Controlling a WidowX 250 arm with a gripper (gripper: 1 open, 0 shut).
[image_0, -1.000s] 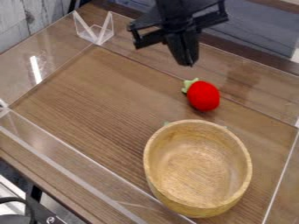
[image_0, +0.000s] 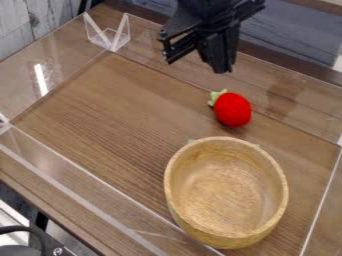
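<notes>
The black gripper (image_0: 214, 48) hangs at the top centre of the camera view, above and behind a red object (image_0: 231, 110) with a small green top, apart from it. Its fingers look closed, with nothing visible between them. The red object lies on the wooden surface, right of centre. A round tan bowl (image_0: 225, 228) stands empty at the lower right, in front of it.
A clear plastic corner piece is at the upper left. The wooden table (image_0: 94, 130) is clear on the left and centre. Dark cables lie at the lower left corner.
The gripper has shifted and tilted slightly at the top of the view. The red object and bowl have not moved.
</notes>
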